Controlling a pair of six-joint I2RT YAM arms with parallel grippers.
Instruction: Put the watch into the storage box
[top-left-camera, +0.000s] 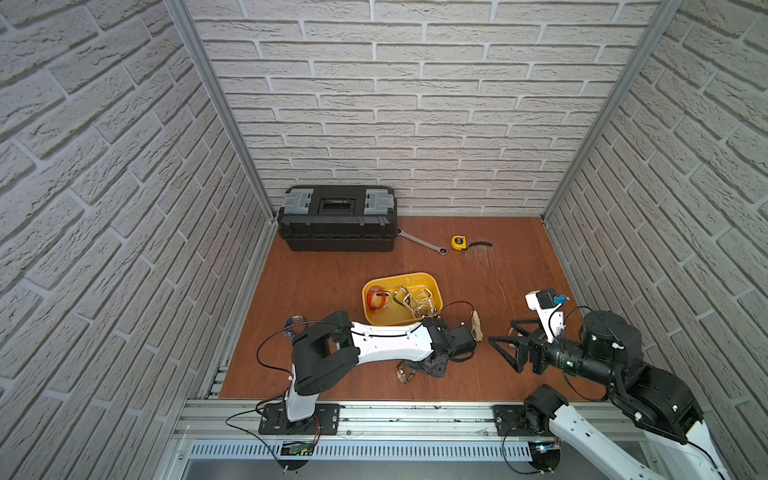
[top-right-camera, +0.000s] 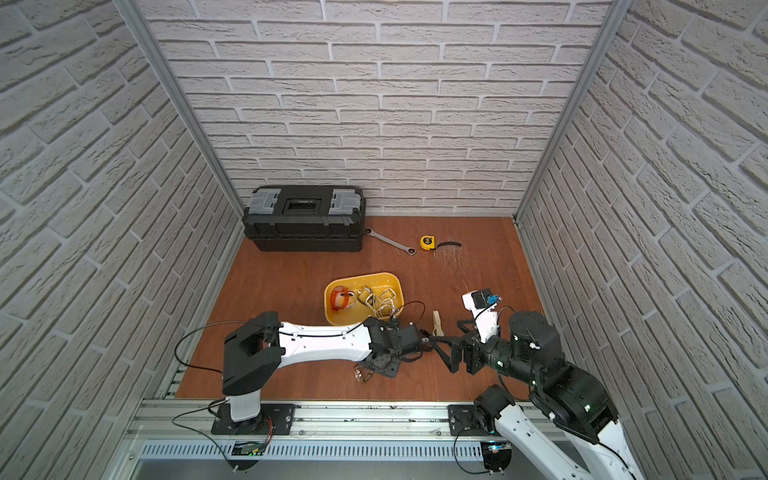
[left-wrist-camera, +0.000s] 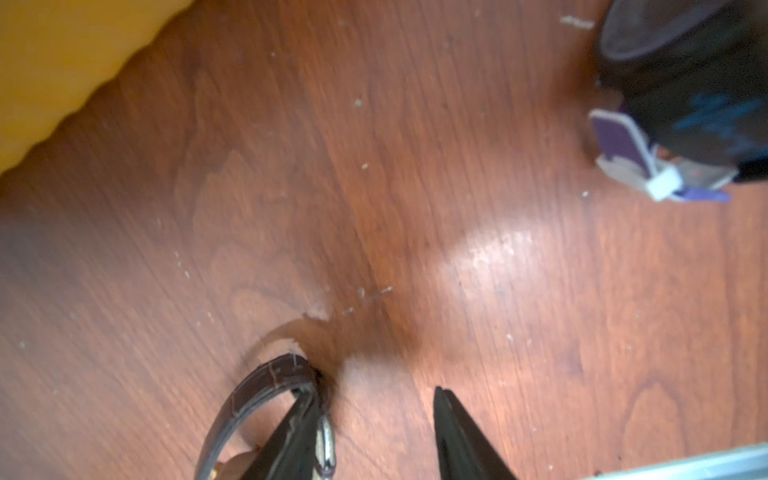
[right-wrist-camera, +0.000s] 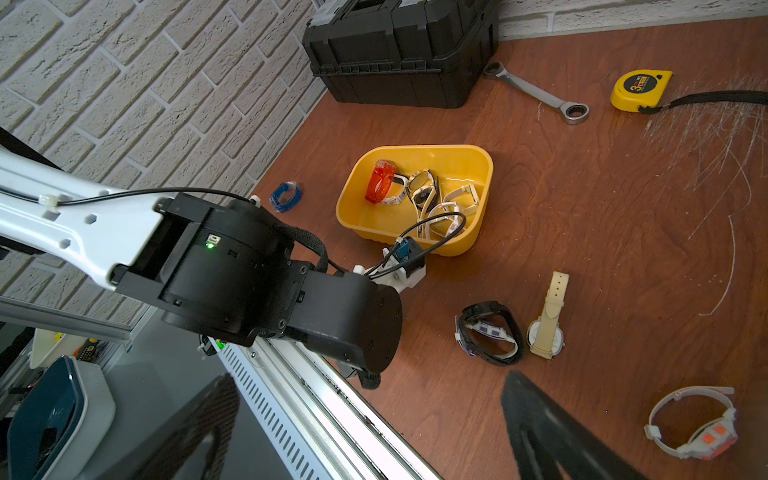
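Note:
The yellow storage box (right-wrist-camera: 416, 232) holds several watches, a red one (right-wrist-camera: 381, 182) among them. A brown-strapped watch (left-wrist-camera: 254, 392) stands on edge on the table, low in the left wrist view. My left gripper has its fingers apart; one of them overlaps that watch, and bare wood shows between the tips. Whether that finger touches the watch I cannot tell. A black watch (right-wrist-camera: 489, 332) and a beige one (right-wrist-camera: 550, 313) lie side by side right of the left arm. My right gripper is open and empty, above the table's right side.
A white-strapped watch (right-wrist-camera: 694, 424) lies at the right, and a blue one (right-wrist-camera: 285, 197) left of the box. At the back are a black toolbox (top-left-camera: 336, 220), a wrench (top-left-camera: 422, 241) and a tape measure (top-left-camera: 458, 242). The table's back right is mostly clear.

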